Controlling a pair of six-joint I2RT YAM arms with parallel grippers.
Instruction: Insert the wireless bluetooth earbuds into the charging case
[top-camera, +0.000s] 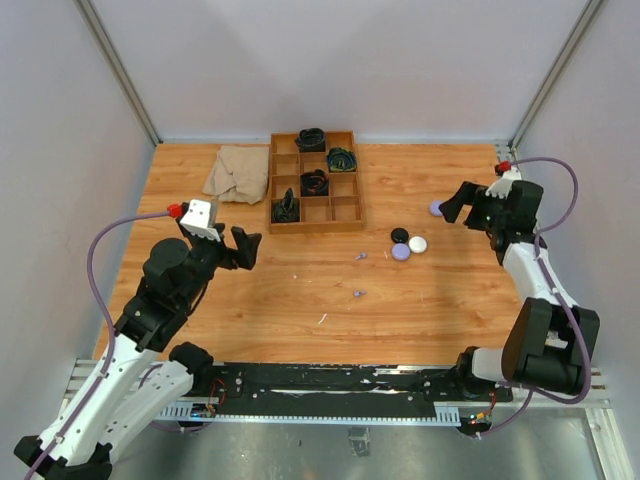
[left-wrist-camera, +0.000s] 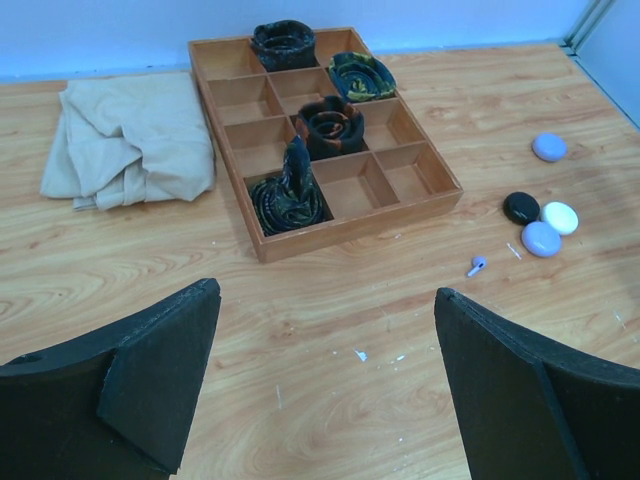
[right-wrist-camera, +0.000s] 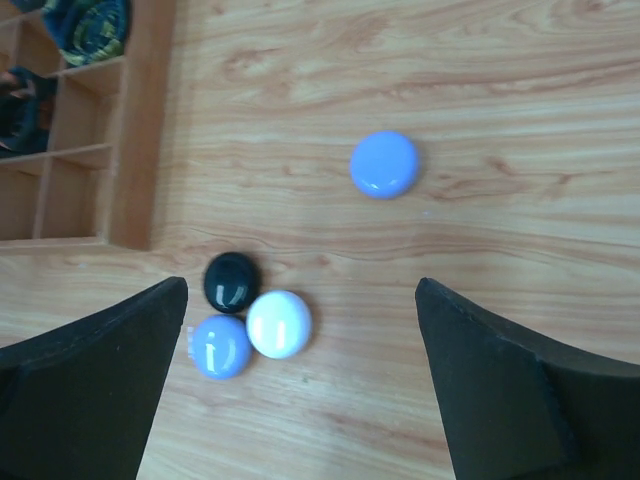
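Two small pale pieces that look like earbuds lie on the table, one (top-camera: 361, 256) left of the round discs, another (top-camera: 358, 294) lower down. The round discs include black (top-camera: 400, 235), white (top-camera: 418, 245), blue (top-camera: 401, 252) and a separate blue one (right-wrist-camera: 384, 164); whether any is the charging case I cannot tell. My left gripper (top-camera: 243, 247) hangs open over the table's left side. My right gripper (top-camera: 455, 204) is open and raised at the right, near the lone blue disc, with nothing between its fingers.
A wooden compartment box (top-camera: 316, 224) with dark coiled items stands at the back centre. A folded beige cloth (top-camera: 236, 172) lies left of it. The middle and front of the table are mostly free.
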